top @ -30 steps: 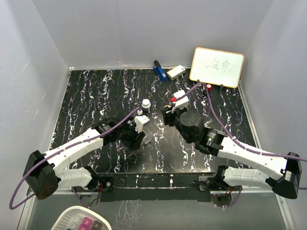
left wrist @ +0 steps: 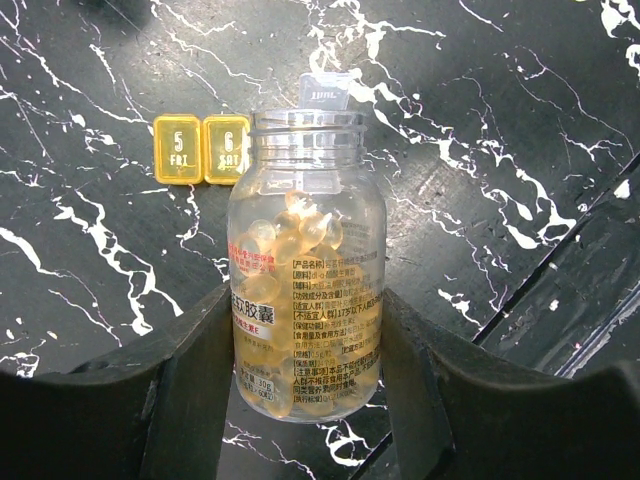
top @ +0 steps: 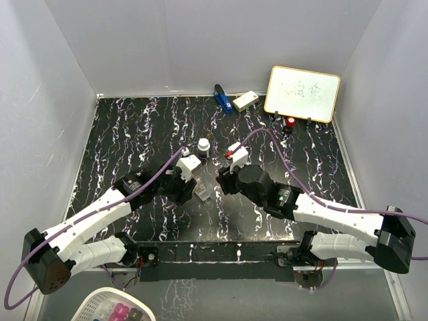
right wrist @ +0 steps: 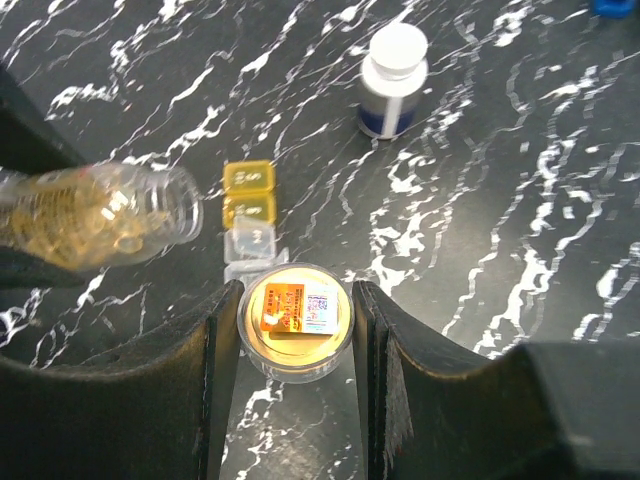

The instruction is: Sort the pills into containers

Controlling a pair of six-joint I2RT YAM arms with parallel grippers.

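Clasped in my left gripper is a clear, uncapped bottle [left wrist: 306, 345] partly filled with amber capsules. The right wrist view shows this bottle [right wrist: 95, 215] tipped sideways, its mouth facing right. My right gripper is shut on a round gold cap [right wrist: 290, 340] bearing an orange and white label. On the table beneath is a pill box: two yellow compartments marked "FRI [left wrist: 178, 150]" and "SAT" with closed lids, and a clear lid [left wrist: 324, 91] standing open. In the left wrist view the bottle hides the rest of the box.
A white-capped bottle [right wrist: 393, 80] stands behind the pill box. Along the back are a blue stapler [top: 223, 99], a pale box [top: 245, 101], a red-topped bottle [top: 289, 124] and a whiteboard [top: 302, 93]. A white basket [top: 87, 309] sits in front. The table's left side is clear.
My right gripper has moved left and toward the front, closer to the left one. My left gripper has shifted slightly left. Both keep hold of their things.
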